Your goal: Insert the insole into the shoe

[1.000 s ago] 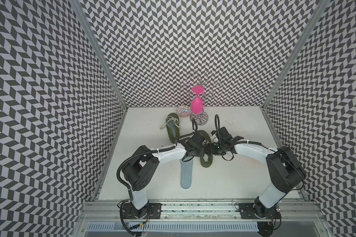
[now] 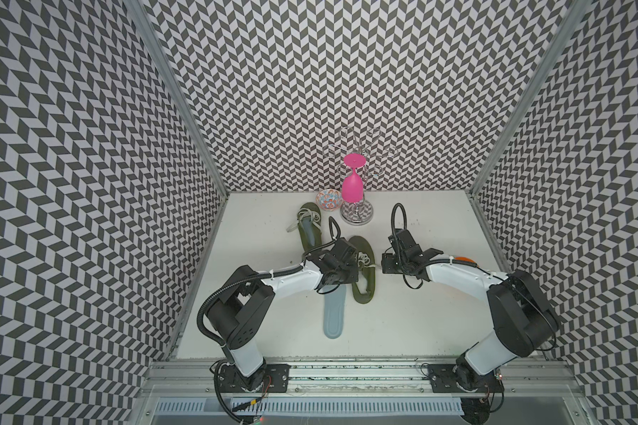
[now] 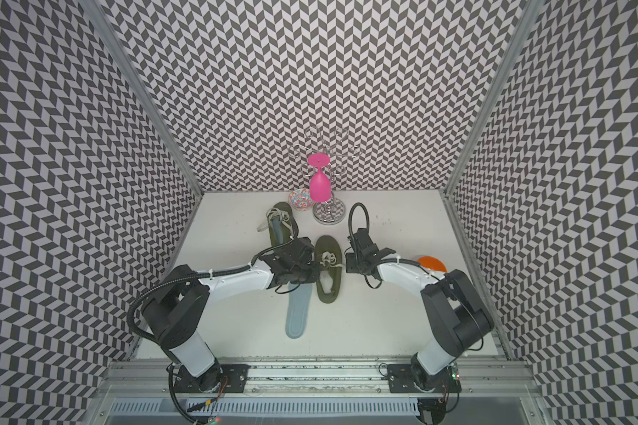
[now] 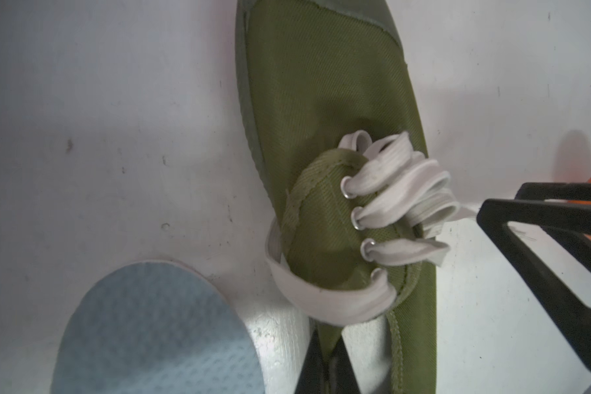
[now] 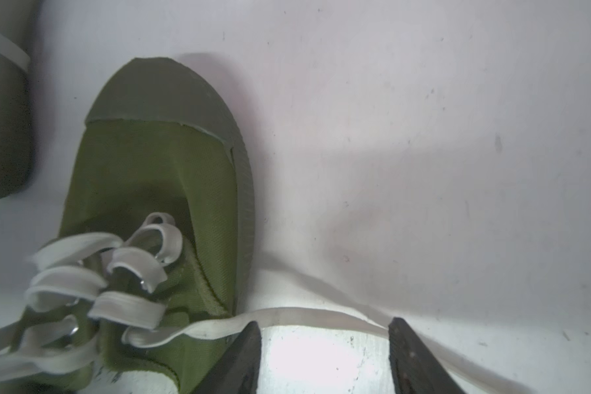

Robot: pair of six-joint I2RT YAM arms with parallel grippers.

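Observation:
An olive-green shoe with loosened white laces lies near the table's middle, toe to the back. My left gripper is shut at its left opening edge, where green fabric runs in between the fingertips. The light blue insole lies flat on the table, left of the shoe and partly under the left arm in the top views. Right of the shoe, my right gripper stands open. One white lace stretches across the gap between its fingers, not pinched. The shoe's inside is mostly hidden.
A second green shoe, with a blue insole in it, lies at back left. Behind are a bowl of colourful pieces and a pink glass on a metal stand. An orange object lies right. The front right table is clear.
Both grippers were close together over the shoe. The left has shifted left, and the right has drawn off to the right. The shoe has moved slightly left and forward.

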